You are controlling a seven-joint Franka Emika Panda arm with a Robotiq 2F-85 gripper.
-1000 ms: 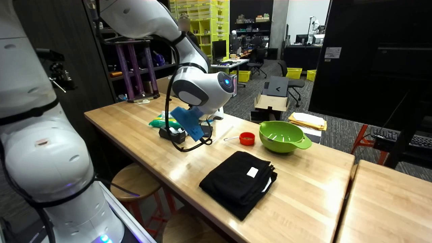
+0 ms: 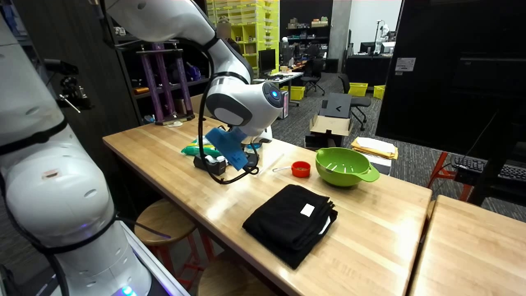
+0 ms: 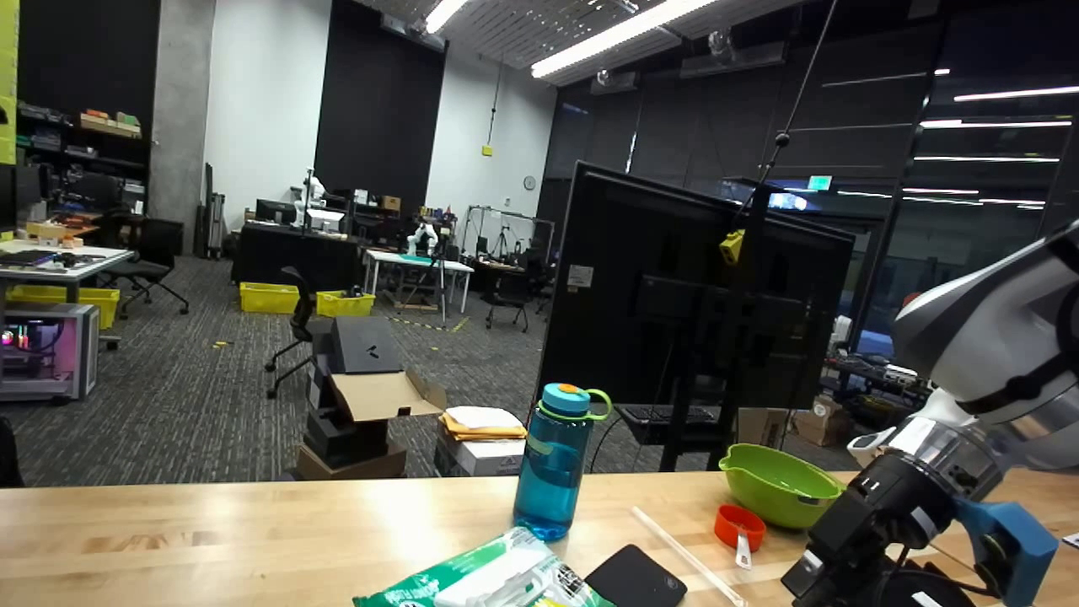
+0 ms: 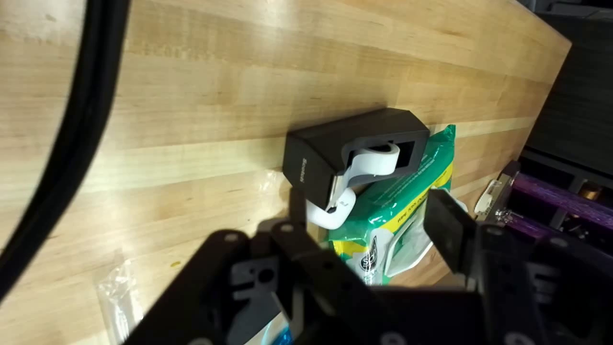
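Observation:
In the wrist view my gripper has its dark fingers spread apart, with no object clearly held between them. A black tape dispenser with a white roll lies on the table beyond the fingertips. Touching or very close to it is a green and yellow wipes pack, seen between and past the fingers. From the far side, the gripper hangs low at the lower right, its tips partly cut off by the frame. In exterior view 1, the blue bracket and the arm hide the fingers; the dispenser shows left of them.
A folded black cloth, a red measuring cup and a green colander stand to the right. A blue bottle, a black flat pad and a clear stick are nearby. The front table has a folded black cloth on it.
The arm has shifted slightly left and up in exterior view 1. The objects on the table look unmoved.

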